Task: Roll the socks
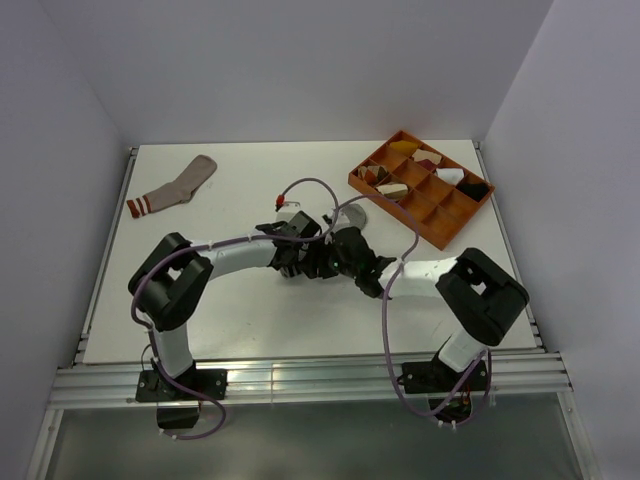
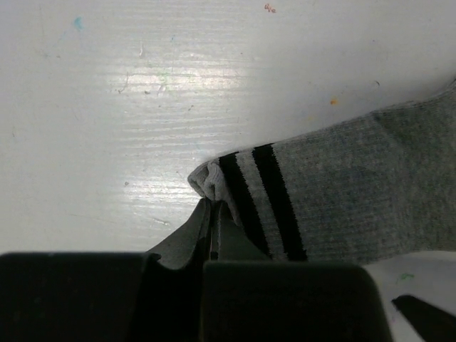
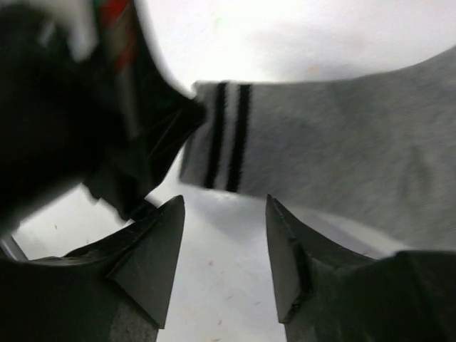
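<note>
A grey sock with two black cuff stripes (image 2: 335,189) lies flat on the white table, its cuff at the left. In the left wrist view my left gripper is shut on a bunched corner of the cuff. From above, both grippers cover most of this sock, and its grey toe end (image 1: 354,215) shows behind the right one. My right gripper is open just in front of the cuff, with bare table between its fingers. A second sock, grey-brown with red stripes (image 1: 178,188), lies at the back left.
An orange-brown divided box (image 1: 440,215) with several rolled socks in its compartments stands at the back right. The two grippers are close together mid-table. Bare table (image 1: 270,325) lies in front of them.
</note>
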